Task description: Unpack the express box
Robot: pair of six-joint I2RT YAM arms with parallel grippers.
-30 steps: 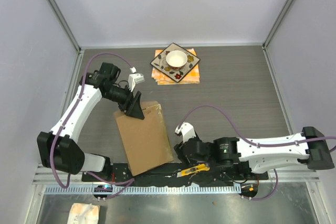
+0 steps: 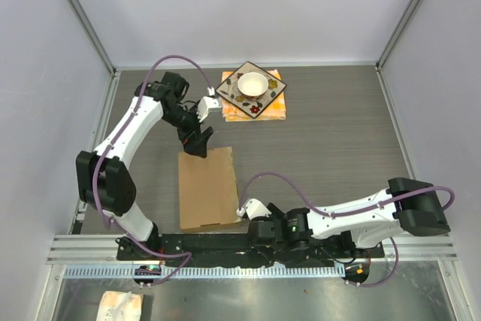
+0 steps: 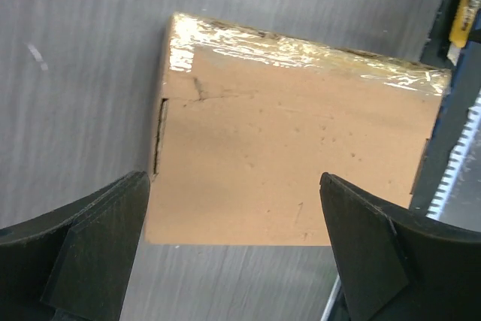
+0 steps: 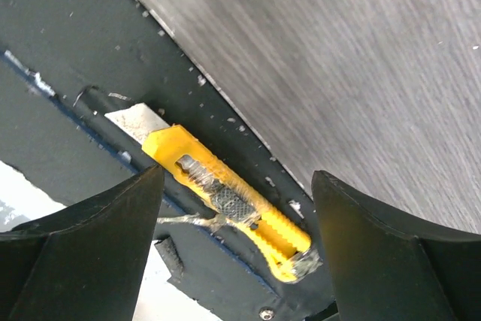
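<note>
A brown cardboard box (image 2: 207,189) (image 3: 285,148), taped along one edge, lies flat on the grey table's left front. My left gripper (image 2: 194,143) is open and empty above the box's back end. At the box's right front, my right gripper (image 2: 259,238) hangs low over a yellow box cutter (image 4: 222,189) (image 3: 464,13) lying on the black front strip, blade out. Its fingers stand apart on either side of the cutter's handle; contact cannot be made out.
A patterned plate (image 2: 233,89) with a white bowl (image 2: 252,84) sits on orange cloths (image 2: 274,110) at the back centre. The table's middle and right (image 2: 338,133) are bare.
My left gripper has risen away from the box, which now lies straighter. My right arm has moved left and forward over the cutter, hiding it in the top view.
</note>
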